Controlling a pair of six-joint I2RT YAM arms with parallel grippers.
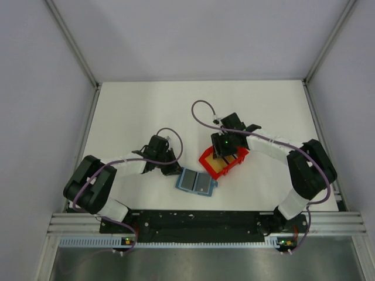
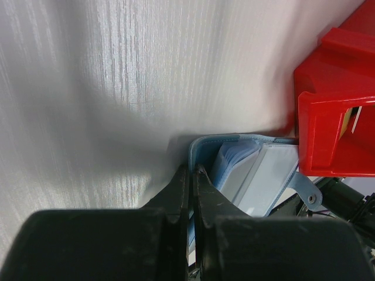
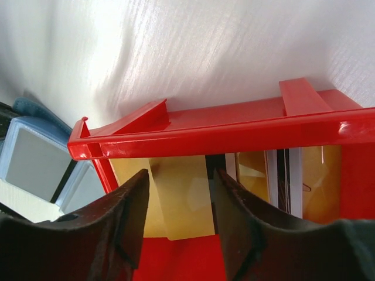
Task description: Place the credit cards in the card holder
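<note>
The blue card holder (image 1: pixel 196 181) lies unfolded on the table, its clear pockets facing up. My left gripper is shut on the thin blue edge of the holder, which runs between its fingertips. A red box (image 3: pixel 199 137) stands to the right of the holder, with cards upright in its slots. Inside it, a gold card (image 3: pixel 183 196) shows between the fingers of my right gripper. The right fingers are part open, one finger on each side of that card; whether they touch it is hard to see.
More cards, gold (image 3: pixel 322 181) and dark-and-white (image 3: pixel 286 175), stand in the box's other slots. The box's raised red front wall lies close to the holder's corner. White table (image 1: pixel 140 111) is bare behind both arms.
</note>
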